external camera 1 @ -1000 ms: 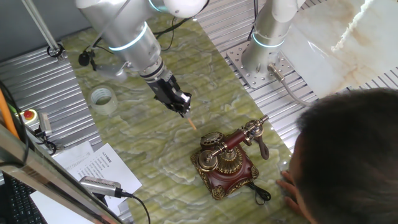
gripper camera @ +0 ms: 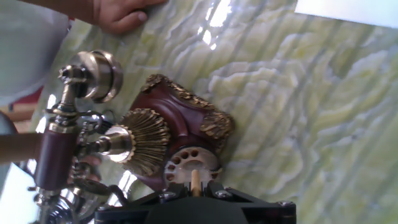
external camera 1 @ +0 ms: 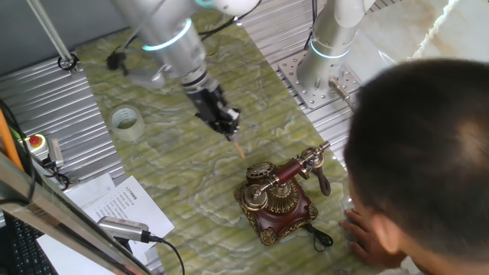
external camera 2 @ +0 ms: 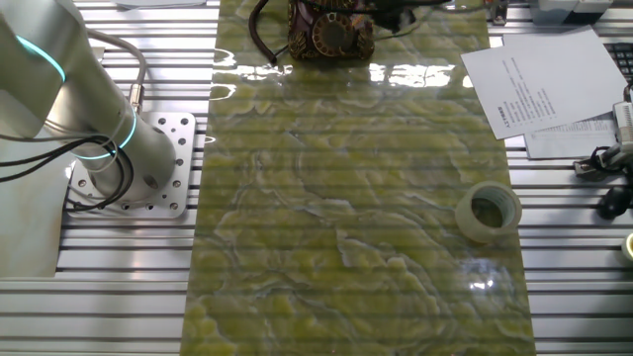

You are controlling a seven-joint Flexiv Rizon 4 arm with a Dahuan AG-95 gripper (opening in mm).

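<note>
An old-style telephone (external camera 1: pixel 283 200), dark red with gold trim, stands on the green marbled tabletop, its handset (external camera 1: pixel 289 171) resting across the cradle. The rotary dial (gripper camera: pixel 191 167) faces my gripper, which is shut on a thin wooden stick (gripper camera: pixel 196 180). In exterior view 1 the stick (external camera 1: pixel 239 150) points down from the gripper (external camera 1: pixel 229 131), its tip just short of the phone's dial side. From the wrist, the stick overlaps the dial's lower part; whether it touches cannot be told. Exterior view 2 catches only the phone's lower part (external camera 2: pixel 331 35) at the top edge.
A roll of tape (external camera 1: pixel 127 124) lies on the tabletop's left side. Papers (external camera 1: pixel 126 206) and a grey device (external camera 1: pixel 124 228) sit beyond that edge. A person (external camera 1: pixel 428 160) leans in at right, one hand (external camera 1: pixel 370 235) near the phone. Much of the green surface (external camera 2: pixel 336 237) is clear.
The arm and gripper have shifted slightly to the right, with the stick still held. The person's head has moved up and inward over the table. The phone has stayed in place.
</note>
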